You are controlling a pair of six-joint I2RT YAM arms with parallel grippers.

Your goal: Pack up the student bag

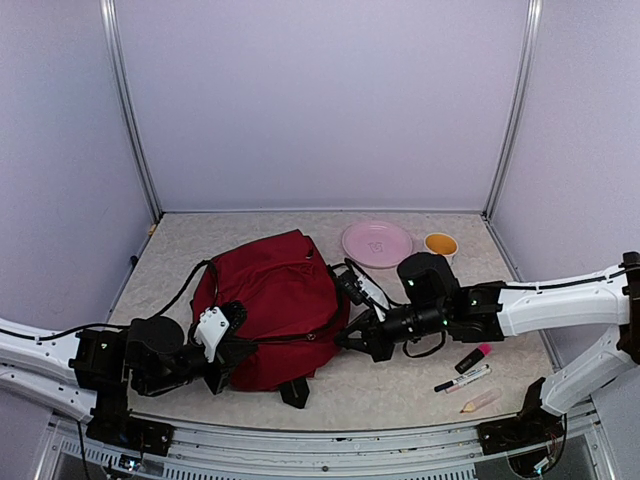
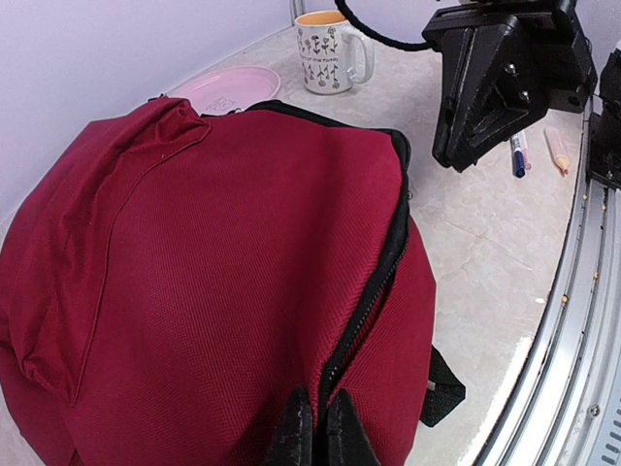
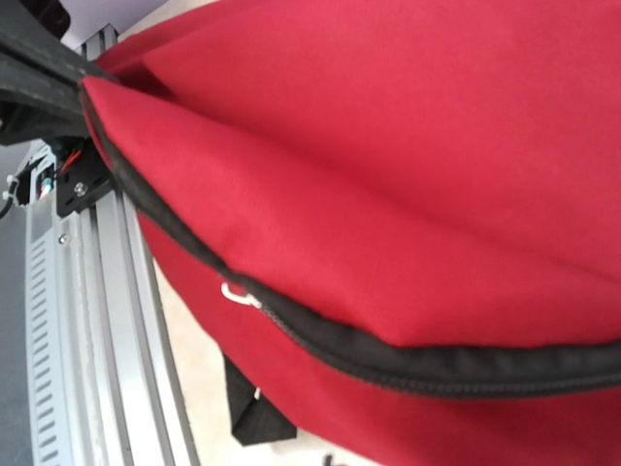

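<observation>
The red student bag (image 1: 275,290) lies on the table with its front zipper facing me; a light zipper pull (image 3: 241,295) hangs on the black zipper band (image 3: 354,340). At the zipper's left end my left gripper is shut on the bag's red cloth edge. My right gripper (image 1: 352,340) is close to the bag's right side, shut, with nothing visible between its fingers. In the left wrist view the right gripper stands apart from the bag. Its fingers do not show clearly in the right wrist view. The bag's inside is hidden.
Behind lies a pink plate (image 1: 377,243), with a white mug (image 2: 330,53) beside it, orange inside. Several pens lie at the front right, among them a dark marker with a pink end (image 1: 472,357) and a pale pencil-shaped item (image 1: 482,400). A metal rail (image 1: 330,440) borders the front.
</observation>
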